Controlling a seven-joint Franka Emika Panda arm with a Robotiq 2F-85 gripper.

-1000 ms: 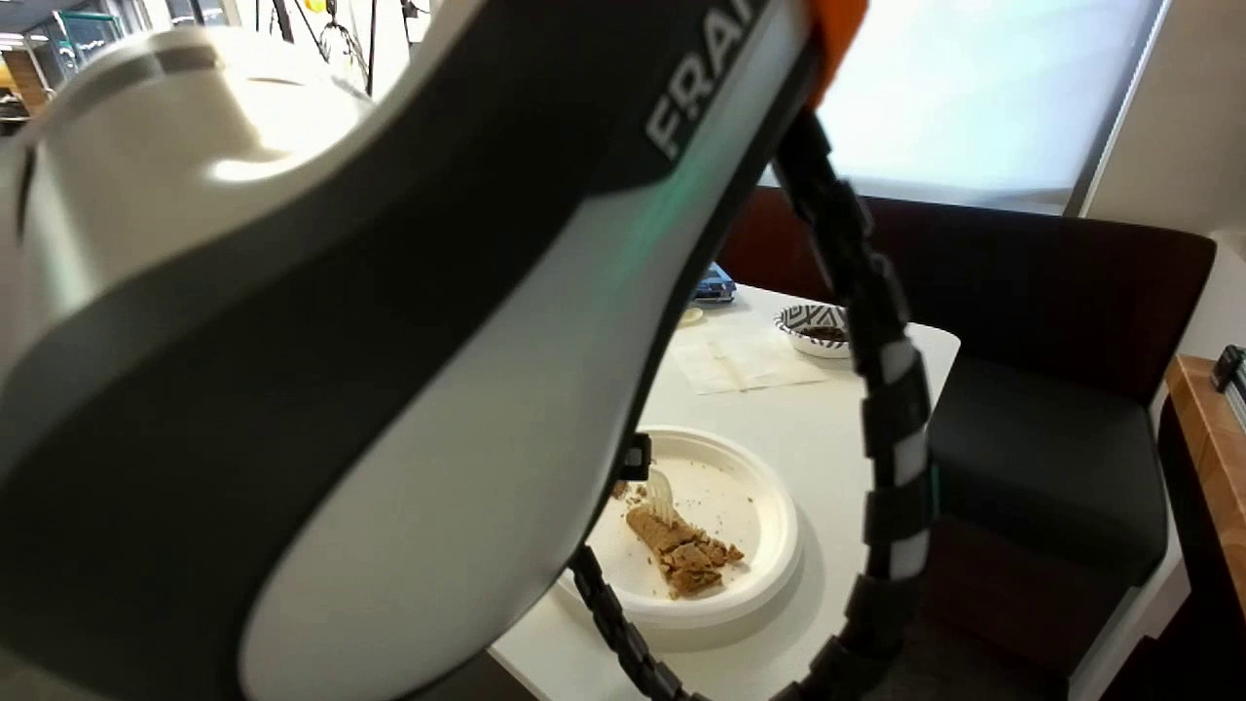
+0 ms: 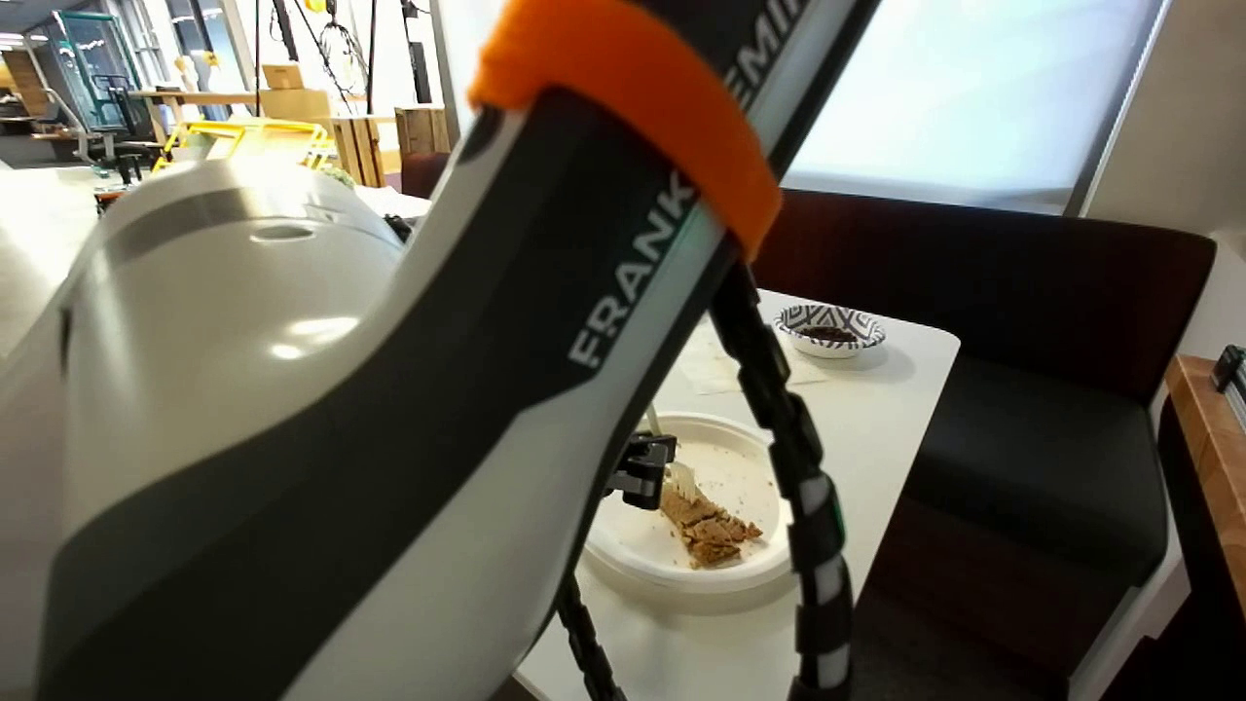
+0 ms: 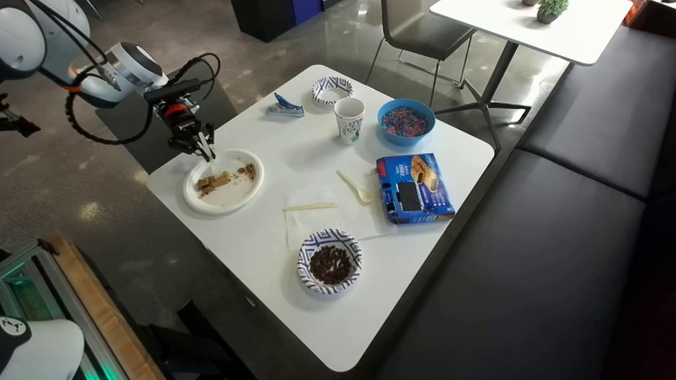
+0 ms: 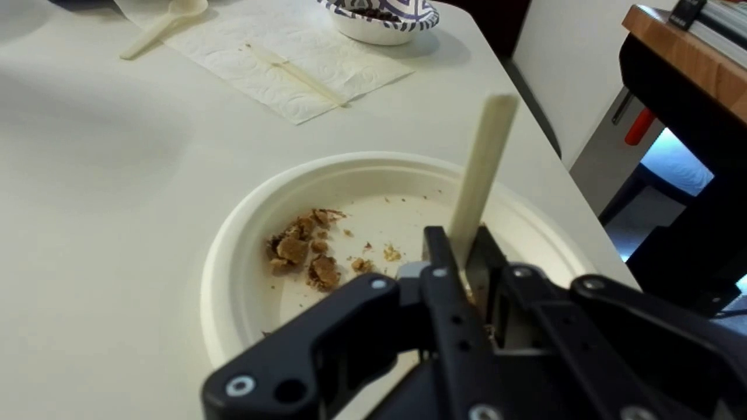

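Note:
My gripper is shut on the handle of a pale fork [image 4: 483, 171], which juts up between the fingers in the wrist view. Its tines [image 2: 683, 480] point down at a brown, crumbling pastry bar [image 2: 707, 532] and seem to touch it. That bar lies on a white plate [image 3: 188, 190] at the table's left corner in exterior view 2. Loose broken pieces [image 4: 294, 248] and crumbs are scattered on the plate's other side. In the wrist view the gripper hides most of the bar and the tines.
Away from the plate are a paper napkin [image 3: 301, 231], a knife [image 3: 310, 206], a spoon [image 3: 358, 188], a patterned bowl of dark bits [image 3: 329, 263], a blue box [image 3: 415, 189], a blue bowl [image 3: 405, 121], a paper cup [image 3: 349, 120] and a stapler-like blue item [image 3: 285, 106]. The table's middle has the napkin, knife and spoon on it.
In exterior view 1 the arm has swung left and lower, the plate has shifted slightly up and left, and the bar sits a little farther right on it. The fork still points down at the bar.

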